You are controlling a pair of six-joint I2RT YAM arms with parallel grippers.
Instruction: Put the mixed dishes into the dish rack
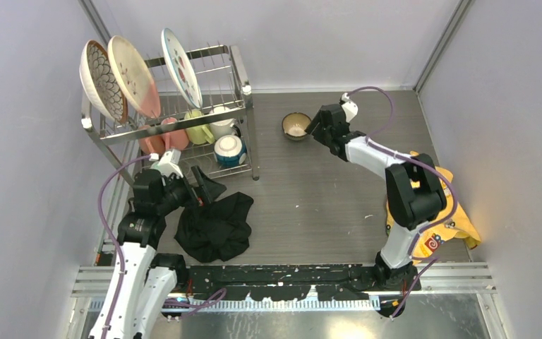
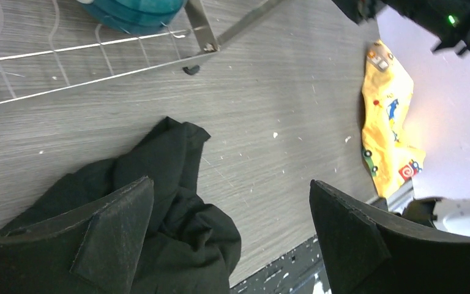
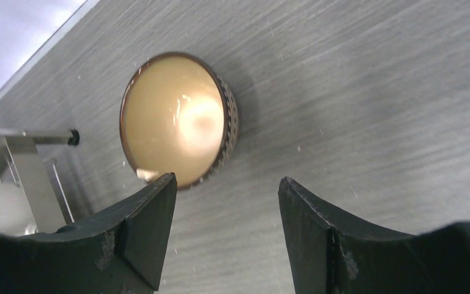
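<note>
A small tan bowl (image 1: 294, 124) (image 3: 174, 119) sits on the counter right of the metal dish rack (image 1: 223, 113). My right gripper (image 1: 313, 127) hovers just beside it, fingers apart with nothing between them. On the rack's upper tier stand a patterned bowl (image 1: 99, 81), a cream-and-pink plate (image 1: 128, 70) and a white plate (image 1: 178, 67); pink, green and white mugs and a blue bowl (image 1: 230, 153) (image 2: 134, 13) are below. My left gripper (image 1: 205, 187) stands open and empty over a dark cloth (image 1: 214, 229), in front of the rack.
A yellow patterned cloth (image 1: 452, 219) (image 2: 387, 116) lies at the right edge by the wall. The middle of the counter (image 1: 310, 205) is clear. Walls bound the left, back and right sides.
</note>
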